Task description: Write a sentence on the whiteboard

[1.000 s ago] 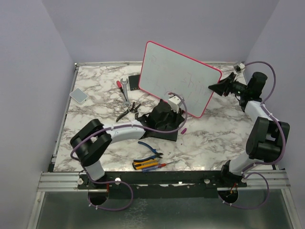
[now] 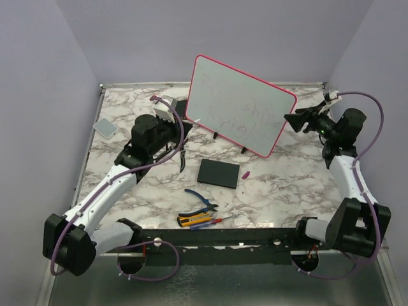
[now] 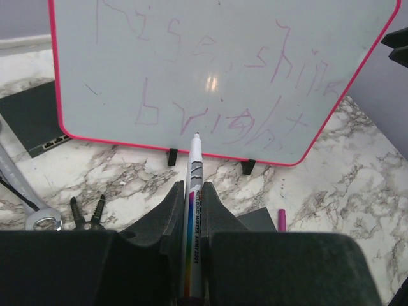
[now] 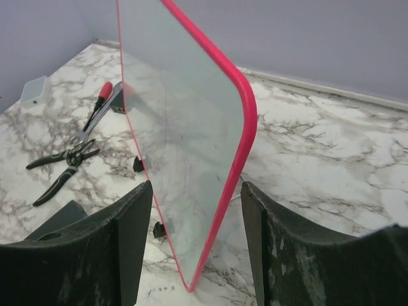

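Note:
The whiteboard (image 2: 239,105) stands tilted on small stands and bears faint pink writing; in the left wrist view (image 3: 223,57) "bright" reads along its lower part. My left gripper (image 2: 186,125) is at the board's lower left, shut on a white marker (image 3: 194,166) whose tip points at the board. My right gripper (image 2: 294,119) is at the board's right edge; in the right wrist view (image 4: 189,194) its fingers stand apart, with the red-rimmed edge seen beyond or between them, contact unclear.
A black pad (image 2: 218,173), a small pink cap (image 2: 246,174), pliers (image 2: 201,201) and screwdrivers (image 2: 210,222) lie in front. Tools lie left of the board, partly under my left arm. The front right of the table (image 2: 287,191) is clear.
My left gripper has moved left and back from the board's lower middle. My right gripper has shifted slightly right, away from the board's edge.

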